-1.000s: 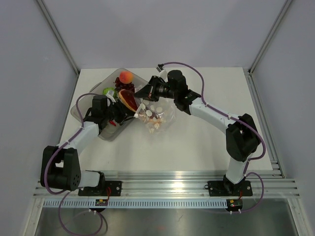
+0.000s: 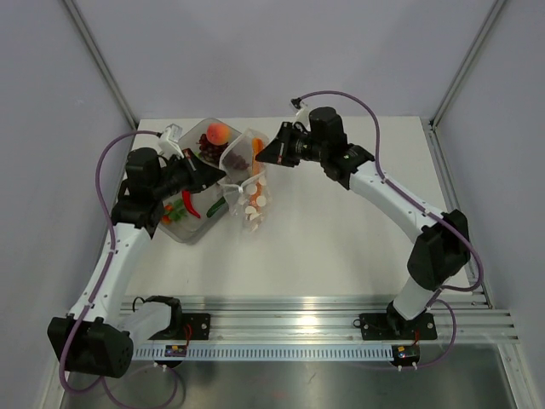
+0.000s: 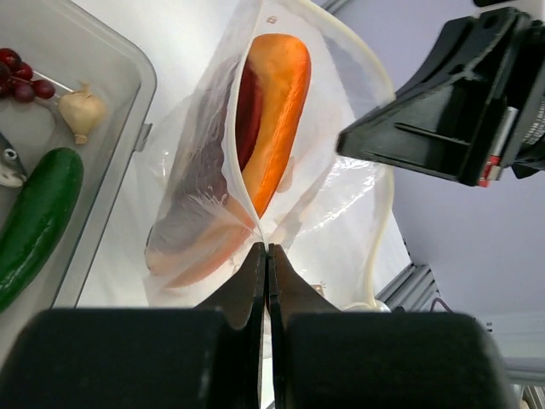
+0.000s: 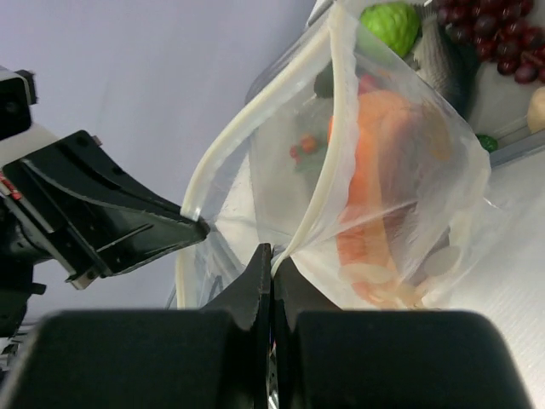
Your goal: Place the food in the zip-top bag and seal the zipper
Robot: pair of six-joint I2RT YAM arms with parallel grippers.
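A clear zip bag (image 2: 261,199) with pale dots hangs between my two grippers, its mouth spread and facing up. Inside it leans a long orange-edged, dark red piece of food (image 3: 285,111), wholly within the bag's walls as far as the left wrist view shows. My left gripper is shut on one side of the bag's rim. On the opposite side, my right gripper is shut on the rim too. The pale zipper strip (image 4: 342,102) runs along the open mouth and is parted.
Left of the bag, a grey tray (image 2: 197,232) holds a peach (image 2: 218,134), grapes (image 2: 209,152), a red chili (image 2: 189,204), a cucumber (image 3: 43,223) and garlic (image 3: 83,112). Bare white table (image 2: 358,247) extends to the right.
The left gripper let go of the food and closed on the bag's rim. Now the food sits down in the bag, and both grippers have moved, the right one rightward, with the mouth wider.
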